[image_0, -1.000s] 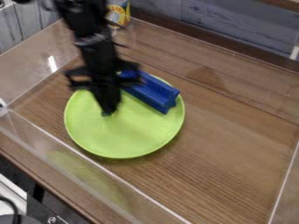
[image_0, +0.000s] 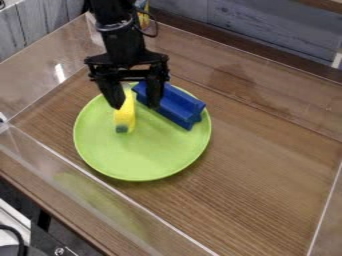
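Note:
My black gripper (image_0: 128, 82) hangs over the back of a round green plate (image_0: 140, 155), open, its fingers spread on either side above the plate. A yellow object (image_0: 124, 116) with a darker lower end lies on the plate at the left, just below my left finger. A blue block (image_0: 178, 108) lies diagonally on the plate's right part, partly behind my right finger.
The wooden table (image_0: 254, 170) is clear to the right of the plate. A pale wall stands at the back. A yellow item at the back is mostly hidden by my arm. Dark cables show at the lower left.
My gripper has moved right from the plate's left side to above the yellow object and blue block. The plate and the blue block look unmoved since about a second ago.

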